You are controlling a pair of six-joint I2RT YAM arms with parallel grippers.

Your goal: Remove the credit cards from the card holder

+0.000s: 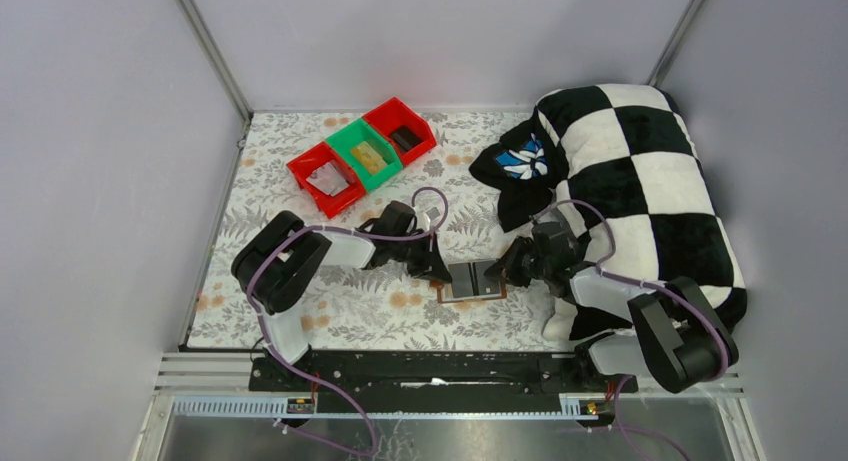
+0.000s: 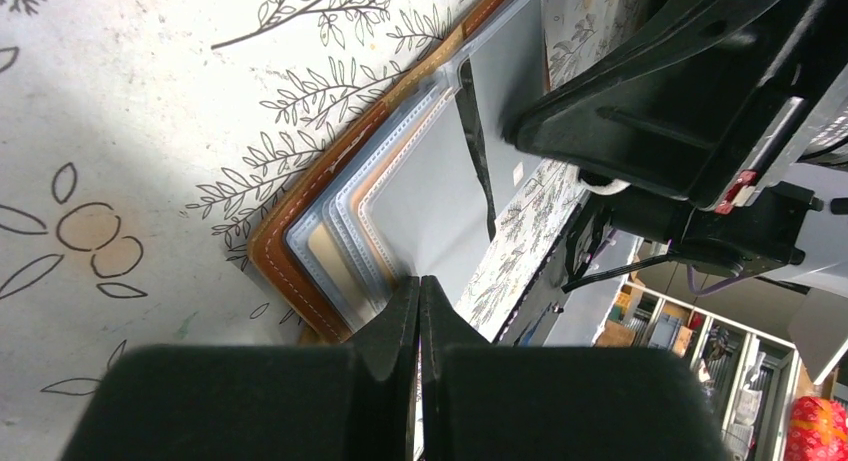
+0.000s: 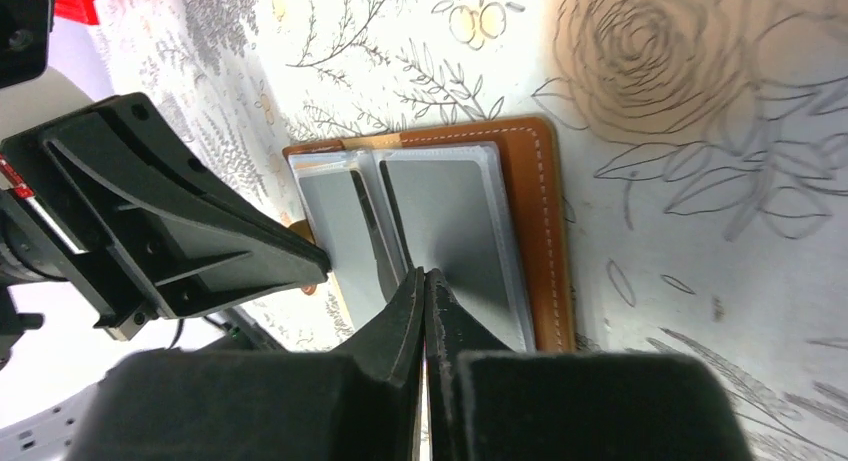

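The brown leather card holder lies open on the floral mat between my grippers, grey card sleeves on both halves, with stacked edges showing in the left wrist view (image 2: 390, 181). My left gripper is shut, its tips at the sleeves on one end, nothing seen between them. My right gripper is over the other half, fingertips close together at the grey sleeve; whether anything is between them I cannot tell.
Red and green bins (image 1: 362, 153) stand at the back left. A checkered plush cushion (image 1: 665, 181) with a dark cloth fills the right side. The mat is clear at front left.
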